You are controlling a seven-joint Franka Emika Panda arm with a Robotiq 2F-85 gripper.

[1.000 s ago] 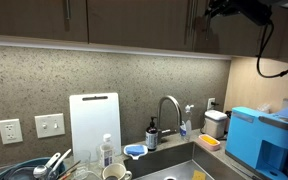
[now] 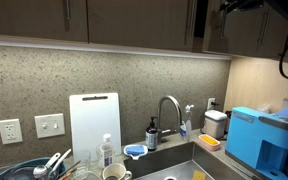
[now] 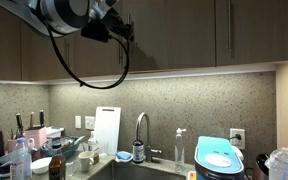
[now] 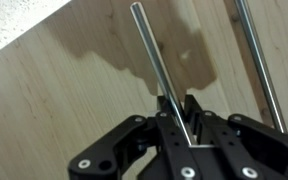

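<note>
In the wrist view a slim metal bar handle (image 4: 154,48) runs between the fingers of my gripper, which is shut on it. Pale wood-grained door surface (image 4: 94,90) lies behind the bar. A second bar handle (image 4: 258,58) is to the right, apart from the fingers. From outside, my gripper (image 3: 126,34) is up against the dark upper cabinets (image 3: 174,38); its fingertips are hard to make out there. The top of the arm is cut off in the first exterior view.
Below the cabinets are a sink with a curved faucet (image 2: 170,105), a blue appliance (image 2: 262,138), a white cutting board (image 2: 95,122) and bottles. Dishes crowd the left counter. A dark cable (image 3: 72,70) loops from the arm.
In the first exterior view, the arm and gripper have shifted right and slightly up along the cabinet front. Things on the counter have stayed put.
</note>
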